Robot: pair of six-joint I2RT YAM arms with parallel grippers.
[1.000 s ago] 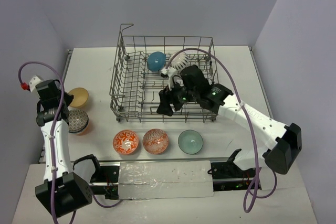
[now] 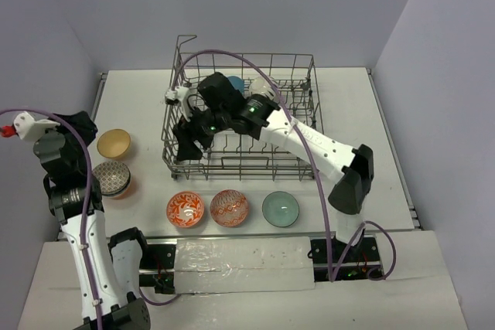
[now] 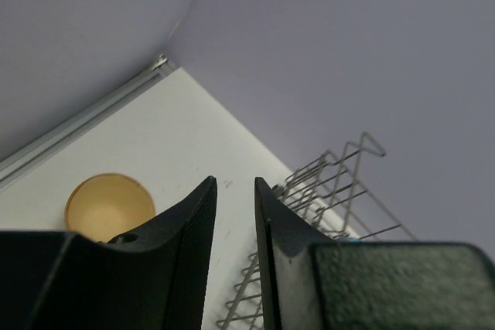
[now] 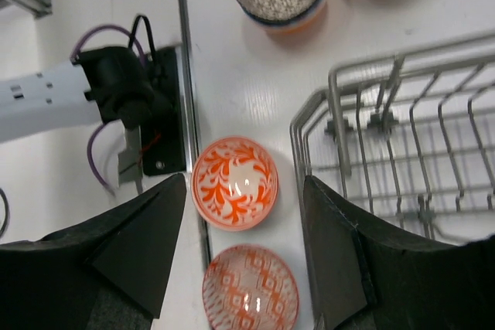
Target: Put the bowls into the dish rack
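The dish rack (image 2: 240, 166) stands mid-table with a blue bowl (image 2: 236, 83) and a white bowl (image 2: 262, 86) in its rear part. In front of it lie an orange-patterned bowl (image 2: 186, 209), a reddish patterned bowl (image 2: 230, 208) and a green bowl (image 2: 281, 209). On the left are a yellow bowl (image 2: 114, 144) and a dark-patterned bowl (image 2: 111, 178), apparently stacked on another. My right gripper is above the rack's front left part, fingers apart and empty. Near the yellow bowl, my left gripper is open, with nothing between its fingers.
Grey walls enclose the table at the left, back and right. The rack's wire wall (image 3: 352, 183) rises to the right of the left gripper. White table (image 2: 348, 113) lies bare to the right of the rack.
My right arm has swung left across the rack, from its middle to its front left, now partly covering the blue bowl. The left gripper has shifted slightly left. The bowls have not moved.
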